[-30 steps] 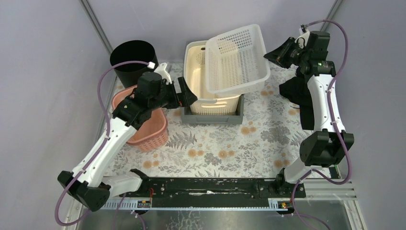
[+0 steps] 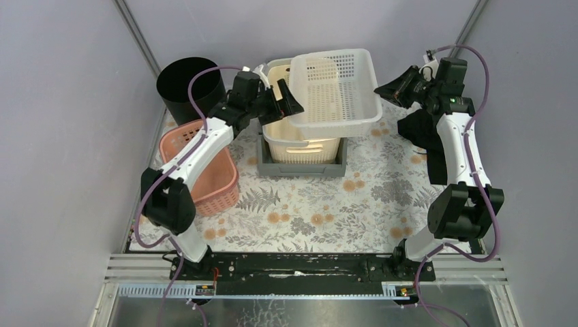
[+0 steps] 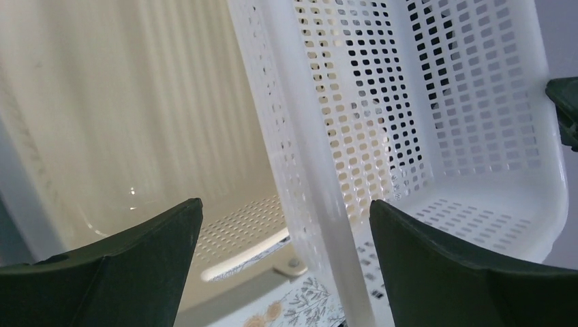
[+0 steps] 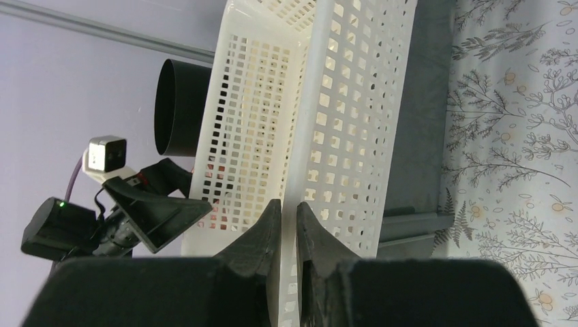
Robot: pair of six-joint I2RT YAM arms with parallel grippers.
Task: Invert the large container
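Observation:
A white perforated basket [image 2: 339, 88] hangs tilted, its open side up, over a cream basket [image 2: 300, 151]. My right gripper is shut on the white basket's right rim, pinching it between both fingertips. At the white basket's left side, my left gripper stands open. In the left wrist view the white basket's near rim [image 3: 310, 146] runs down through the gap between the fingers, closer to the right-hand finger [image 3: 422, 259]. How deep it sits between them I cannot tell. The cream basket's interior [image 3: 150, 102] shows behind.
The cream basket stands in a grey tray [image 2: 300, 170]. To the left are a pink basket [image 2: 217, 184] and a black bin [image 2: 184, 88]. Black cloth [image 2: 429, 139] lies at the right. The front of the patterned table [image 2: 320, 218] is clear.
My left gripper has moved up and right, from the cream basket's left edge to the white basket's left side. The right gripper and white basket have shifted slightly; the basket's far edge sits lower.

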